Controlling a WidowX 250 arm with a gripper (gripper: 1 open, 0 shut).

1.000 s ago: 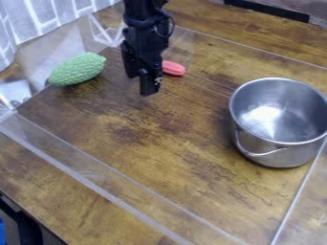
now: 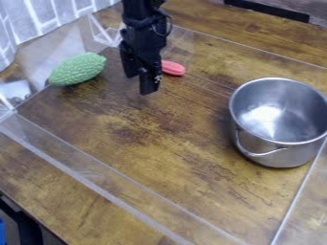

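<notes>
My black gripper (image 2: 141, 75) hangs low over the wooden table at the upper middle, its fingers pointing down; whether anything is between them is hard to tell. To its left lies a green textured vegetable-like object (image 2: 76, 69). A pink object (image 2: 174, 69) lies just right of and behind the gripper. A large steel pot (image 2: 276, 117) with a wire handle stands at the right.
Clear plastic walls edge the table (image 2: 141, 163) on the left, front and right. The middle and front of the tabletop are bare. A dark strip (image 2: 274, 10) runs along the back right.
My gripper has shifted very slightly; the objects have not moved.
</notes>
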